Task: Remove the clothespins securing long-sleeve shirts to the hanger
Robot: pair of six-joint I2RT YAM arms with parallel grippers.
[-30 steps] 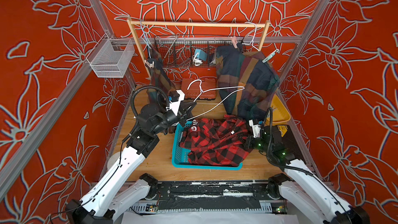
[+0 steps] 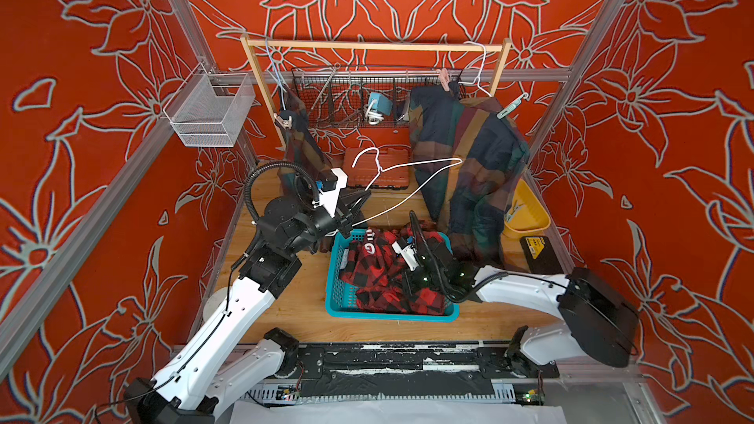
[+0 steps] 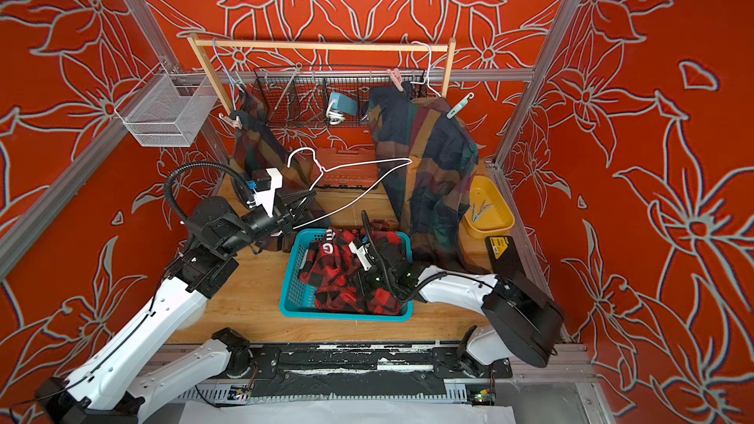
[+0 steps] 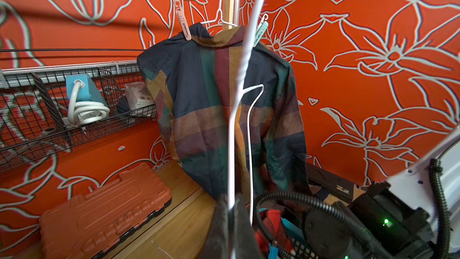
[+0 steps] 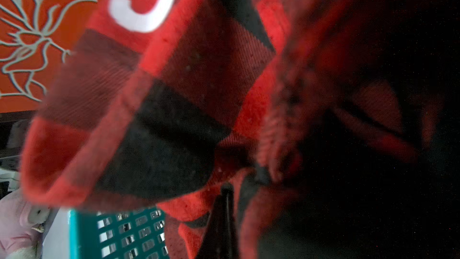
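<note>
My left gripper (image 2: pixel 363 198) is shut on a bare white hanger (image 2: pixel 417 162); its wire passes between the fingers in the left wrist view. A red-and-black plaid shirt (image 2: pixel 369 275) lies bunched in the teal basket (image 2: pixel 333 296). Over it, my right gripper is shut, its tips in the cloth with a fold gathered at them. A dark multicolour plaid shirt (image 4: pixel 203 110) hangs at the back right, with a pink clothespin (image 4: pixel 183 21) and a mint clothespin (image 4: pixel 260 31) at its shoulders. Another dark shirt (image 2: pixel 302 145) hangs at the left, a pale clothespin (image 2: pixel 283 121) on it.
A wooden rack (image 2: pixel 377 45) spans the back, above a black wire basket (image 2: pixel 345 98). An orange case (image 2: pixel 392 169) lies on the table behind the hanger. A yellow bin (image 2: pixel 527 216) holding loose clothespins stands at the right. Bare table shows left of the teal basket.
The right gripper has swung left and inward over the teal basket, and the red shirt's right side has folded in with it. The left arm and hanger stay nearly still.
</note>
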